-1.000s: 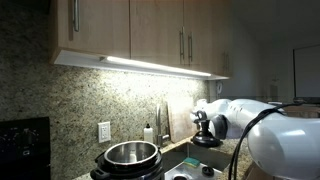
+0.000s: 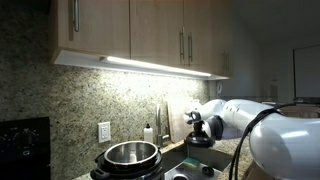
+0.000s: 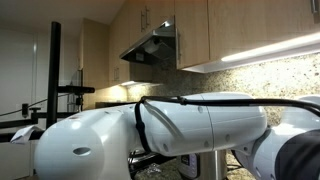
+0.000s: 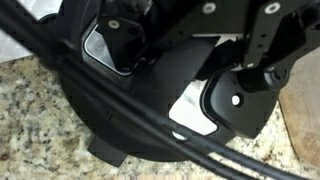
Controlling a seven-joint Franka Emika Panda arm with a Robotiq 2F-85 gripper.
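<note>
Seen from above in the wrist view, a round black lid [image 4: 105,115] with silver patches and a raised black middle fills most of the picture. My gripper is right over its middle and looks shut; the dark parts merge, so whether the lid's handle is between the fingers cannot be made out. In the first exterior view the gripper is small, near the far end of the sink, with the dark lid [image 2: 201,142] just below it. An open pot [image 2: 131,154] with a metal inside stands at the front.
The sink [image 2: 172,158] with a faucet [image 2: 158,128] lies between the pot and my gripper. Speckled granite counter [image 4: 35,125] surrounds the lid, with a wooden board [image 4: 302,105] at the right. Cabinets [image 2: 155,35] hang above. A soap bottle [image 2: 148,133] stands behind the pot.
In the first exterior view, my gripper and the dark lid shape have shifted slightly left, towards the pot. The pot has not moved.
</note>
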